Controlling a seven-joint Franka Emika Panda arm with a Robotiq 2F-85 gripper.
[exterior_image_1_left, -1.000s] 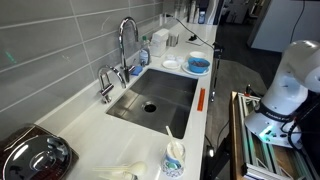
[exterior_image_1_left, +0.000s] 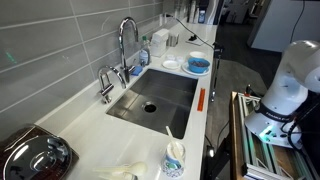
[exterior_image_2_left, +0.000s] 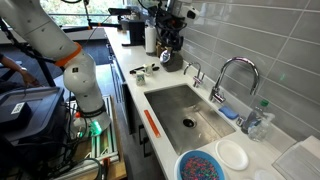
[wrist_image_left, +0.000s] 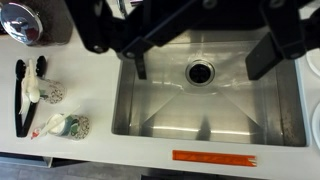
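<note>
My gripper stands open over the sink, its two dark fingers (wrist_image_left: 262, 57) wide apart with nothing between them. In exterior view 2 the gripper (exterior_image_2_left: 168, 48) hangs high at the upper middle. Below it is the stainless sink (wrist_image_left: 165, 105), whose basin looks empty apart from the drain (wrist_image_left: 200, 72). An orange-red flat strip (wrist_image_left: 214, 158) lies on the counter along the sink's front edge. Two patterned cups stand left of the sink in the wrist view: one cup (wrist_image_left: 76, 127) holds a white-and-green item, the other cup (wrist_image_left: 52, 92) holds light utensils.
A tall faucet (exterior_image_1_left: 128, 40) and a smaller tap (exterior_image_1_left: 105, 82) rise behind the sink. Bottles (exterior_image_1_left: 144, 52), a white plate (exterior_image_2_left: 231, 152) and a blue bowl with multicoloured contents (exterior_image_2_left: 200, 167) occupy one end. A dark pot (exterior_image_1_left: 38, 158) with a shiny lid stands at the other.
</note>
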